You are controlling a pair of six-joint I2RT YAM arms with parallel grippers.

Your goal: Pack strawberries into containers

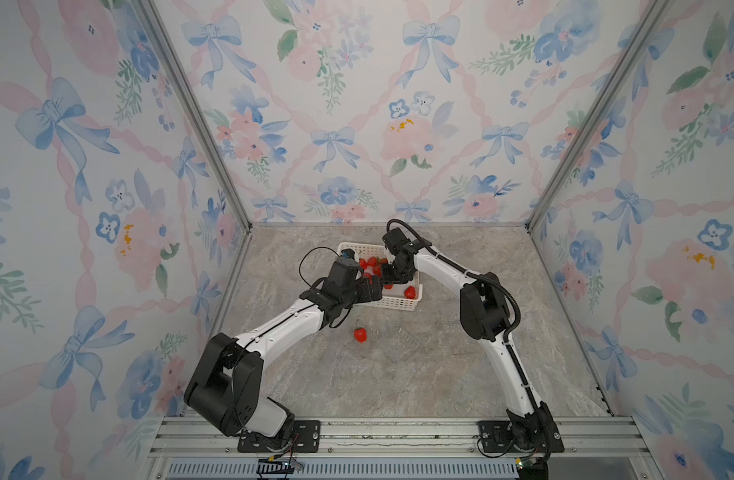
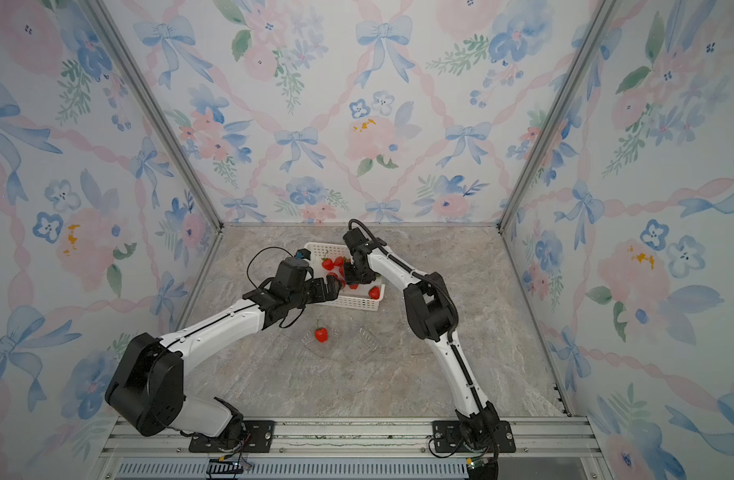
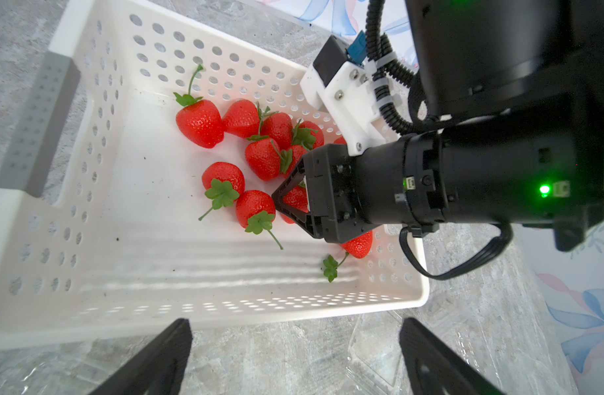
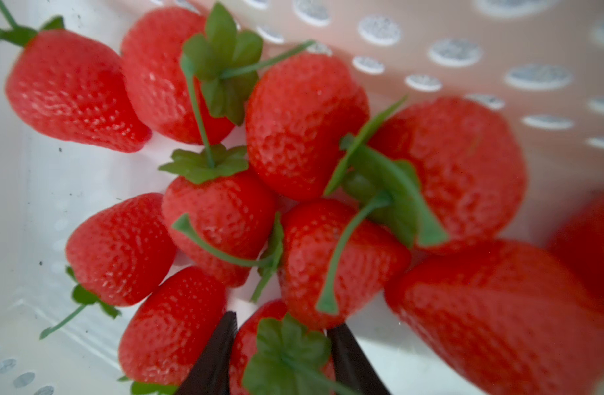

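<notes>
Down in the white basket (image 3: 203, 316), my right gripper is shut on a strawberry (image 4: 282, 362) with a green leaf cap, one finger on each side of it. Other red strawberries (image 4: 216, 217) crowd around it, some touching. In the left wrist view, the right gripper's body hides part of the cluster. My left gripper hangs open over the basket's near side, its fingers wide apart with nothing between them. A single strawberry (image 1: 360, 334) lies on the table in front of the basket. Clear plastic containers (image 2: 368, 339) stand near it, hard to make out.
Both arms reach close together over the basket, my left wrist (image 1: 343, 280) beside the right one. The basket's perforated walls (image 4: 446, 59) rise around the fruit. Table surface (image 1: 479, 376) at the front right looks bare.
</notes>
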